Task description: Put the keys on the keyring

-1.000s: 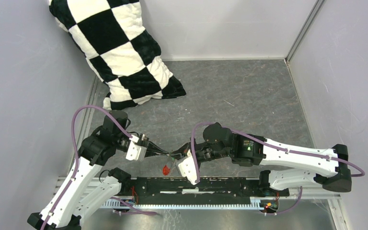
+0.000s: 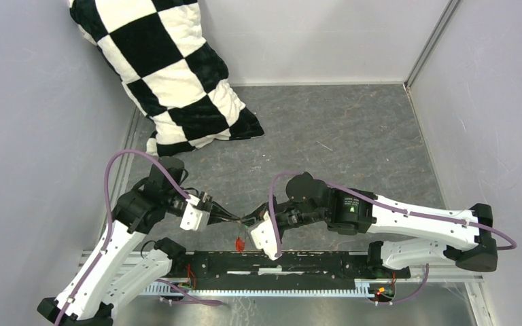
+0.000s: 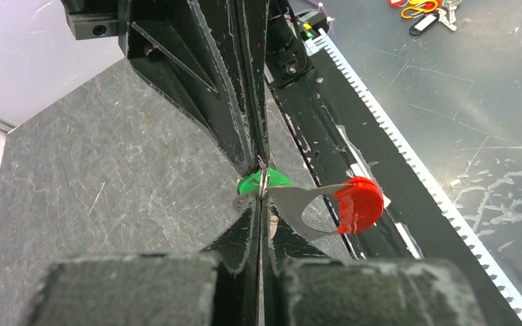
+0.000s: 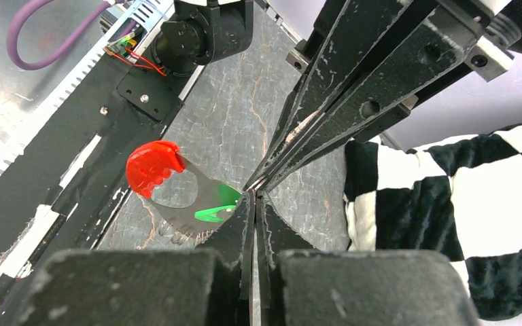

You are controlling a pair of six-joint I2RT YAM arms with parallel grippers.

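My two grippers meet tip to tip above the floor, left of centre in the top view. A thin silver keyring [image 3: 264,180] stands edge-on at the tips of my left gripper, which is shut on it. It reaches up to the shut tips of my right gripper; whether those pinch it is unclear. Close by hangs a silver key with a red cap [image 3: 360,205]; its head has a large opening. Green plastic [image 4: 216,214] shows beside it. Whether the key is threaded on the ring cannot be made out.
In the left wrist view, more keys [image 3: 446,15] and a black tag [image 3: 423,24] lie off to the far side. A checkered cushion [image 2: 177,75] leans at the back left. The grey floor [image 2: 340,129] behind the arms is clear.
The red-capped key has swung slightly right and toward the front in the top view. Both arms have barely shifted, and their tips still meet.
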